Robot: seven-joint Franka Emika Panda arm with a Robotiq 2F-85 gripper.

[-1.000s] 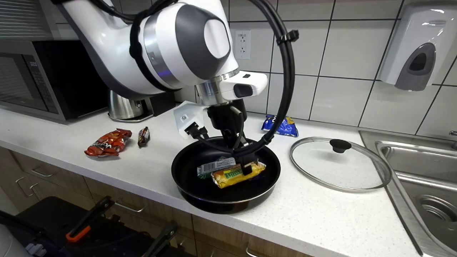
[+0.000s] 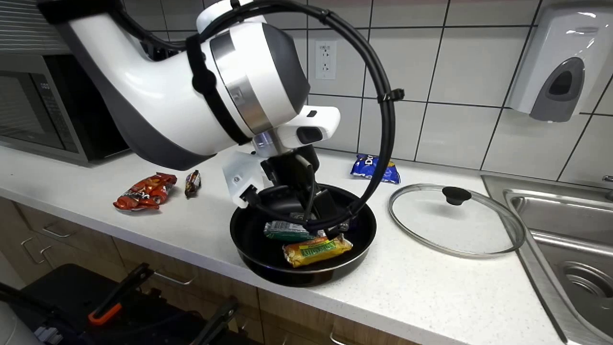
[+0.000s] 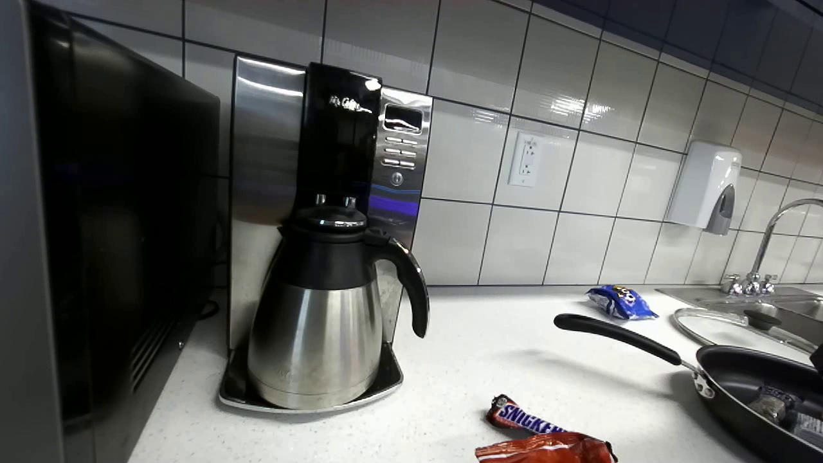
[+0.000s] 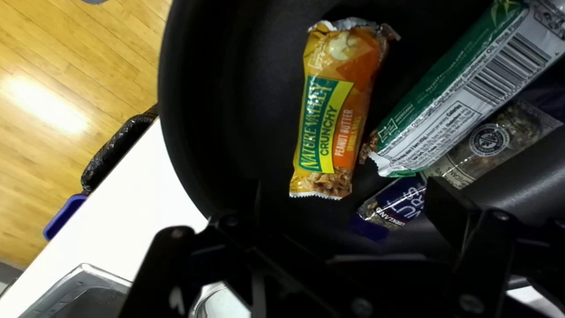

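A yellow peanut butter granola bar point(image 4: 331, 106) lies flat on the floor of the black pan point(image 2: 304, 277), near its front wall in exterior view 1. Beside it are a green-wrapped bar point(image 4: 466, 85), barcode side up, and a clear-and-purple nut bar point(image 4: 397, 204) partly under the green one. Over the pan, my gripper is open with nothing held. Its fingers point(image 4: 450, 212) stand wide apart in the wrist view, close to the near end of the yellow bar and above the nut bar. Exterior view 1 partly hides the fingertips behind cables.
Right of the pan rests a glass lid point(image 2: 454, 221), with the sink point(image 2: 566, 230) beyond. A blue snack bag point(image 2: 376, 168) lies behind. Left are a red bag point(image 2: 146, 191) and a Snickers bar point(image 3: 524, 417). The pan handle point(image 3: 617, 335) points toward the coffee maker point(image 3: 332, 231).
The gripper has come off the yellow bar and tilted, moving slightly left in exterior view 1. The yellow bar now sits a little lower in the pan. The forearm has swung lower, hiding the coffee pot.
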